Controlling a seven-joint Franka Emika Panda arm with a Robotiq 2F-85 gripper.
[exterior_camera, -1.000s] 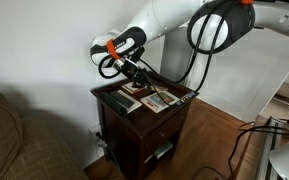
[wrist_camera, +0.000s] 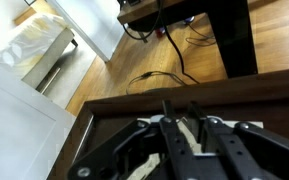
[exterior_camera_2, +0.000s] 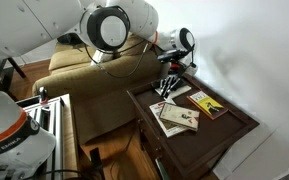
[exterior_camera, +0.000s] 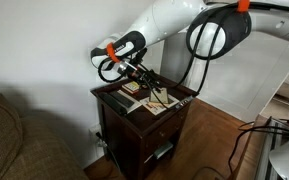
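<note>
On top of the dark cabinet (exterior_camera_2: pixel 224 128) lies a cream book (exterior_camera_2: pixel 181 117), partly over a whitish one. My gripper (exterior_camera_2: pixel 167 94) is low at that book's edge, and in exterior view 1 the gripper (exterior_camera: pixel 147 82) reaches down among the books from the wall side. Its fingers are shut, apparently on the cream book, though the contact is small and dark. In the wrist view the black fingers (wrist_camera: pixel 216 143) fill the bottom edge, with pale covers behind them.
A yellow-and-red book (exterior_camera_2: pixel 206 103) lies on the wall side of the cabinet top. A dark-covered book (exterior_camera: pixel 122 99) is near the left end. The sofa (exterior_camera: pixel 14 140) and open wooden floor (exterior_camera: pixel 199 150) flank the cabinet.
The arm's wrist has shifted slightly right and down in exterior view 1. The cabinet has stayed put; any motion of the cream book is too small to tell.
</note>
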